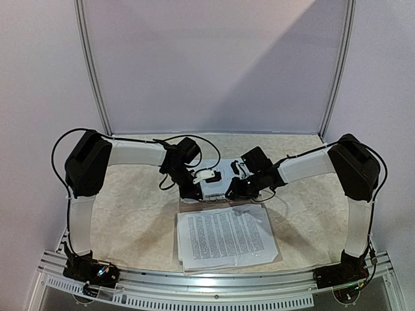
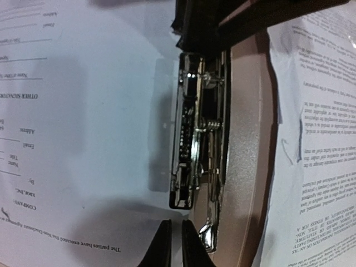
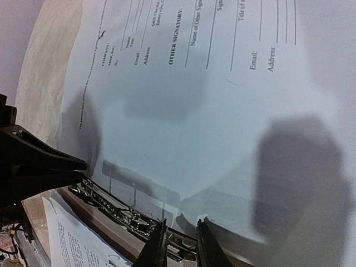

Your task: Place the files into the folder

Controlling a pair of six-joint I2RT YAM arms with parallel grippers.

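Note:
The open folder (image 1: pixel 176 246) lies on the table with a metal clip (image 2: pixel 196 128) along its pinkish spine (image 2: pixel 245 128). A printed sheet (image 3: pixel 222 122) covers the far half, its edge against the clip. Printed pages (image 1: pixel 224 236) lie on the near half. My left gripper is down by one end of the clip, fingers nearly together; what is between its fingertips is hard to make out. At the clip's opposite end, my right gripper has its fingers on either side of the metal, shut on it.
Pale table (image 1: pixel 130 227) is bare on both sides of the folder. A metal rail (image 1: pixel 214 278) runs along the front edge, close to the folder's near side. Black cables loop around both arms.

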